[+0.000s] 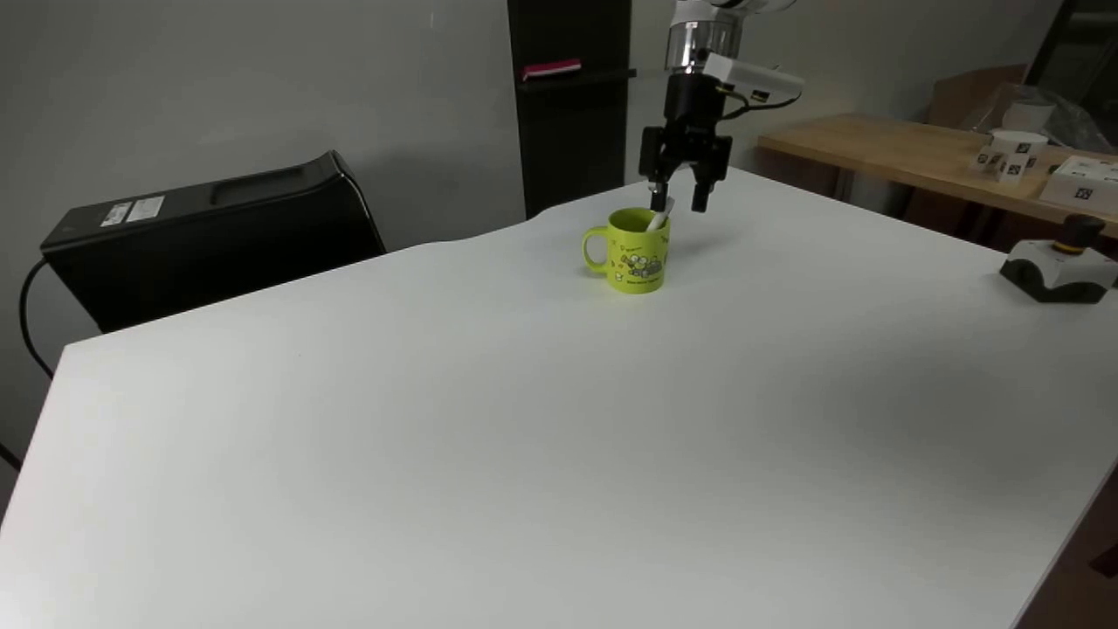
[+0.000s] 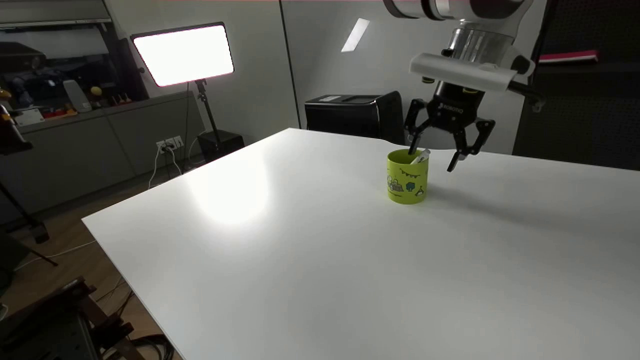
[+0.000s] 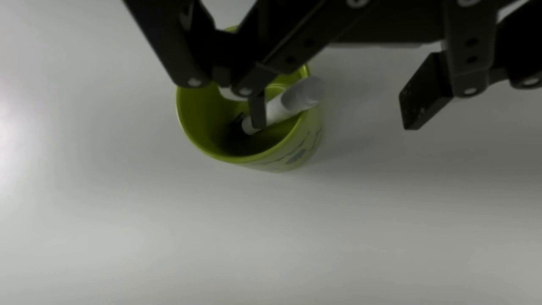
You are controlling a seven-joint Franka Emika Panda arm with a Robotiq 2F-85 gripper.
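A lime-green mug [image 1: 635, 257] with printed figures stands upright on the white table, its handle toward the left in the first exterior view. Inside the mug [image 2: 407, 180] leans a white marker [image 3: 293, 100], its upper end sticking out past the rim. My gripper [image 1: 681, 205] is over the mug's far right side with its fingers spread apart. In the wrist view one fingertip [image 3: 257, 110] overlaps the marker above the mug opening, and the other finger [image 3: 425, 94] is well outside the mug over bare table. Nothing is held; whether the near finger touches the marker I cannot tell.
The white table [image 1: 472, 440] is clear in front of and to both sides of the mug. A black bin-like appliance [image 1: 215, 231] stands beyond the left back edge. An emergency-stop box [image 1: 1061, 267] sits at the right edge.
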